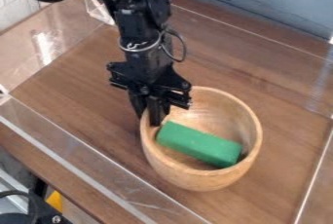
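Observation:
A light wooden bowl [221, 174] stands on the table at the right of centre, with a green block [200, 145] lying inside it. My black gripper [152, 113] is at the bowl's left rim, its fingers shut on that rim, pointing downward. The fingertips are partly hidden by the bowl and the gripper body.
The wooden table [72, 92] has clear room left of the bowl and behind it to the right. Clear panels or strips run along the left and right edges. A pale blue wall is at the back.

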